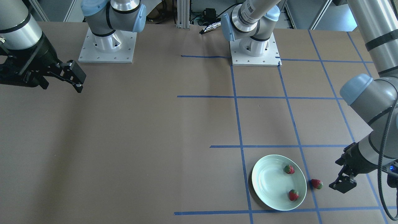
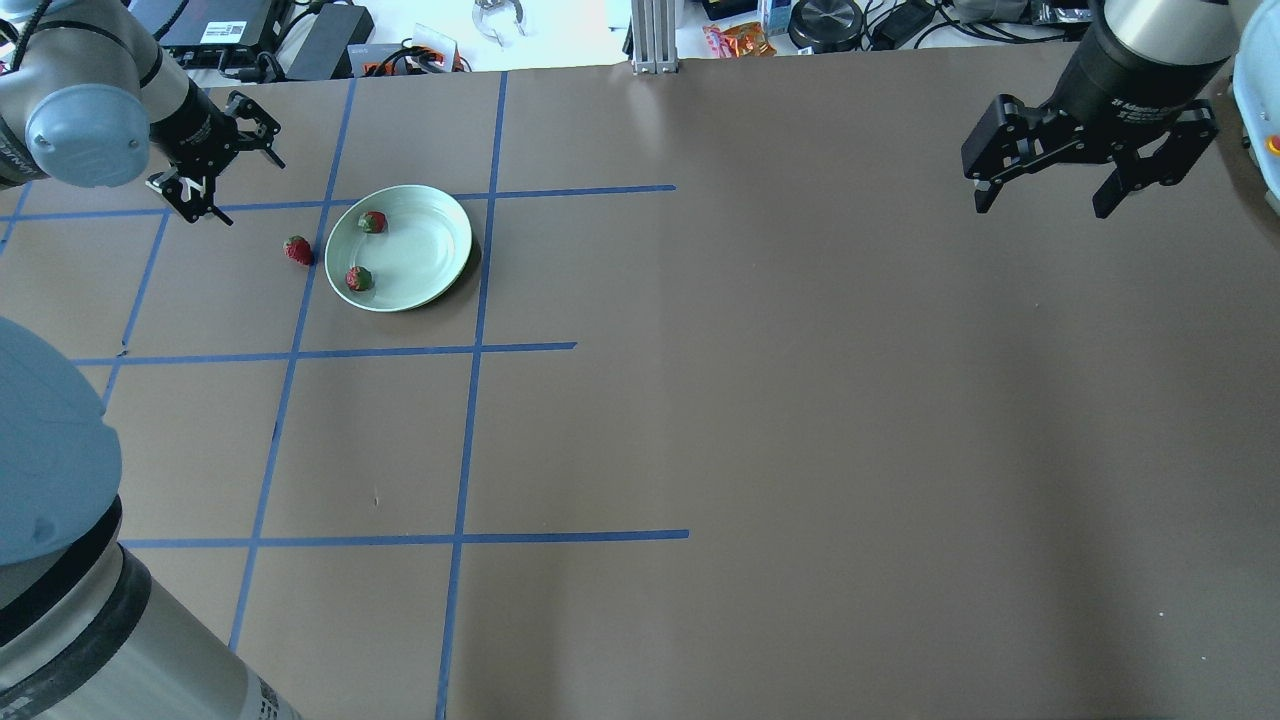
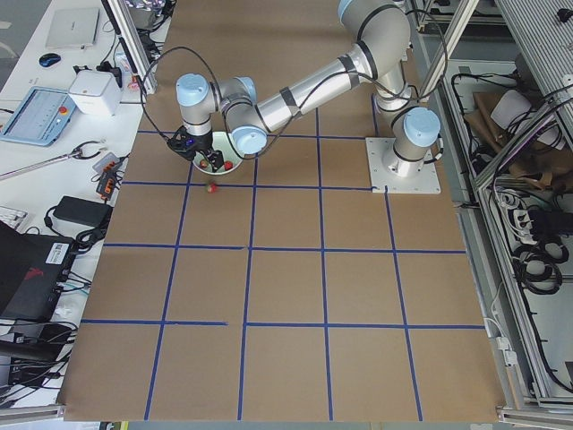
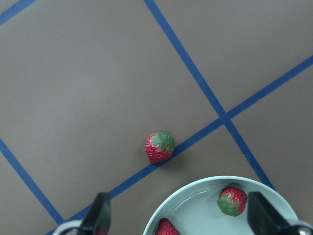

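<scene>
A pale mint plate (image 1: pixel 270 183) holds two strawberries (image 1: pixel 293 194). A third strawberry (image 4: pixel 160 148) lies on the tabletop just outside it, on a blue tape line. My gripper (image 2: pixel 248 182) hangs above the table close to that loose strawberry. It is open, with its two fingers wide apart and nothing between them in the top view; in the left wrist view its fingertips show at both lower corners.
Blue tape forms a grid on the tabletop (image 1: pixel 149 142). Another black gripper (image 2: pixel 1080 156) on an arm is on the far side, away from the plate. The middle of the table is clear.
</scene>
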